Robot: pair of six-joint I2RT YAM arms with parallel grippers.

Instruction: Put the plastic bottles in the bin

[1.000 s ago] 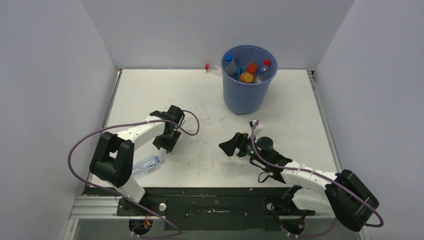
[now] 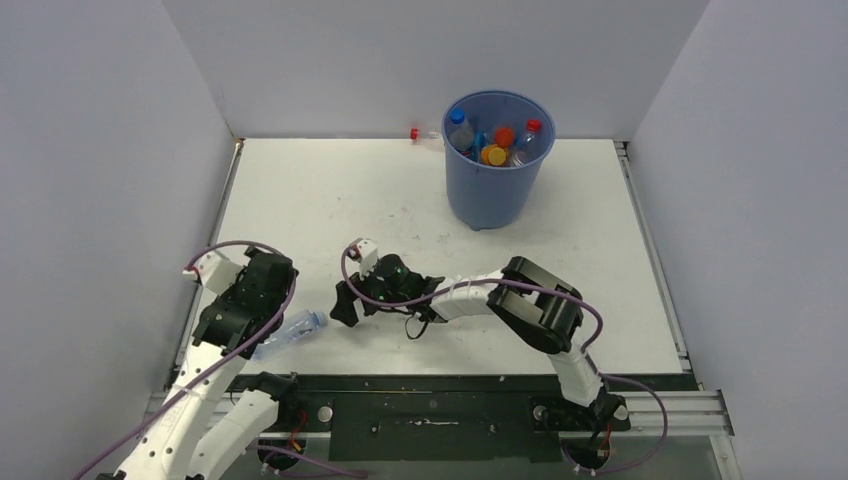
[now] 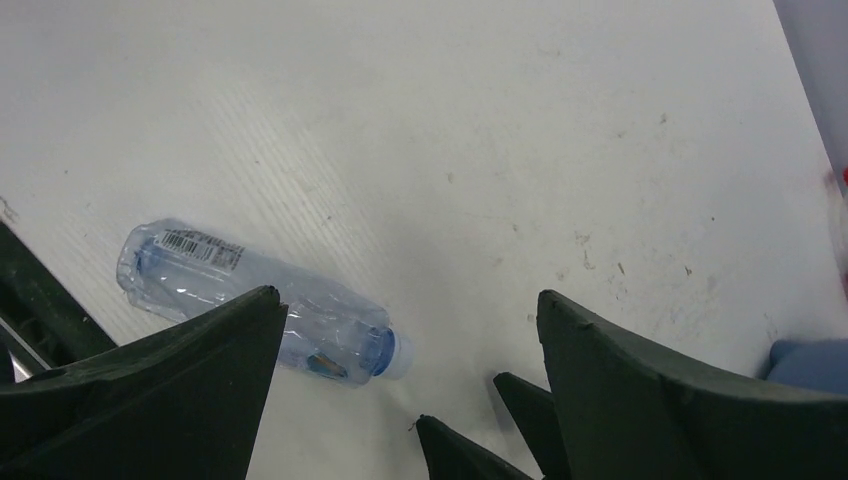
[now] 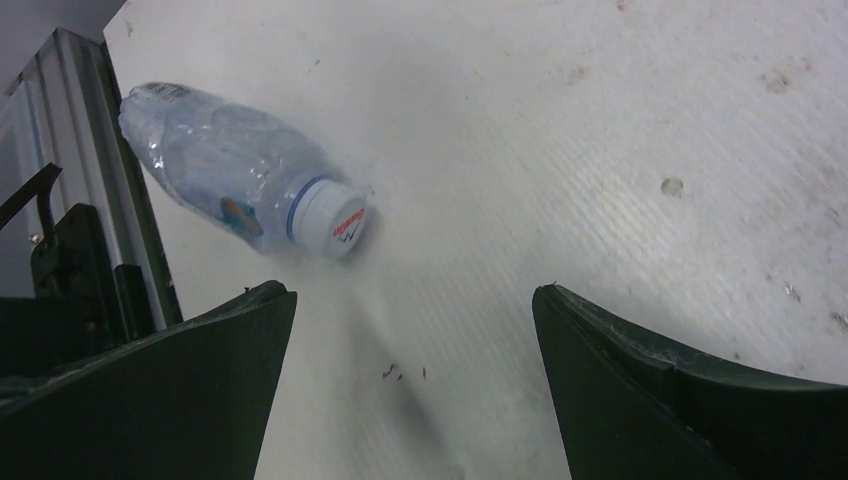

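Note:
A clear bluish bottle (image 2: 290, 332) with a white cap lies on its side near the table's front left, partly covered by the left arm in the top view. My right gripper is open and just right of the cap end, with bare table between its fingers. The same bottle (image 4: 235, 165) shows at upper left of the right wrist view. My left gripper also stands open, above the bottle's (image 3: 265, 300) far side and not touching it. The blue bin (image 2: 490, 195) at the back right holds several bottles.
Behind the table's back edge, left of the bin, a bottle with a red cap (image 2: 425, 135) lies against the wall. The middle and right of the white table (image 2: 590, 230) are clear. Dark fingertips of the right gripper poke into the left wrist view.
My right gripper has swung left across the table to the bottle's cap end. The left gripper has drawn back to the left. The bottle appears not to have moved.

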